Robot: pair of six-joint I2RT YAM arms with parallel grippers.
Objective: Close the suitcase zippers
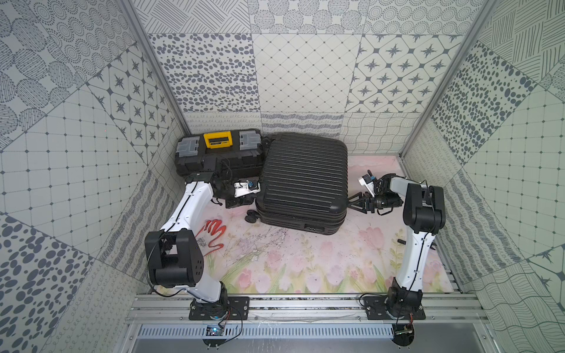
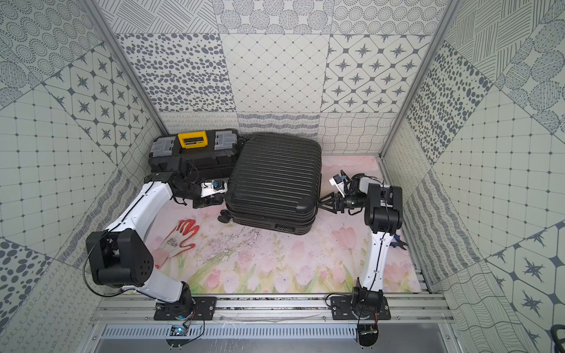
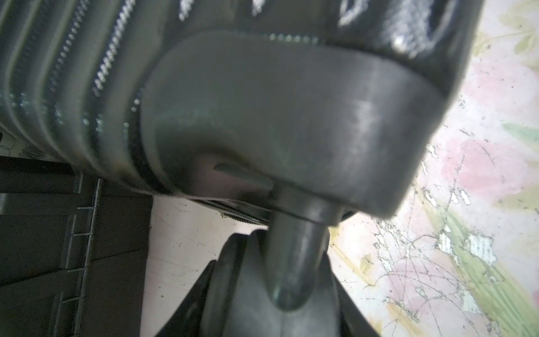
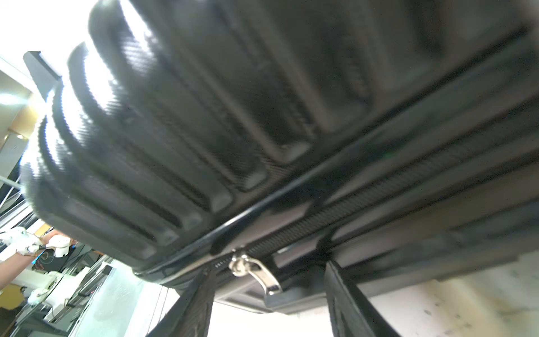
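The black ribbed suitcase (image 1: 303,176) lies flat in the middle of the table. In the right wrist view a metal zipper pull (image 4: 258,274) hangs from the zipper track (image 4: 337,212) on its right side. My right gripper is open, its fingers to either side of the pull and not visibly touching it. At the suitcase's left side, my left gripper is close to a dark post (image 3: 294,258) under the corner. The post covers part of the fingers, so how far they stand apart or whether they touch it is hidden.
A black toolbox with a yellow handle (image 1: 218,139) stands behind my left arm, close to the suitcase. A red and white glove (image 2: 182,235) lies at front left. The table in front of the suitcase is clear.
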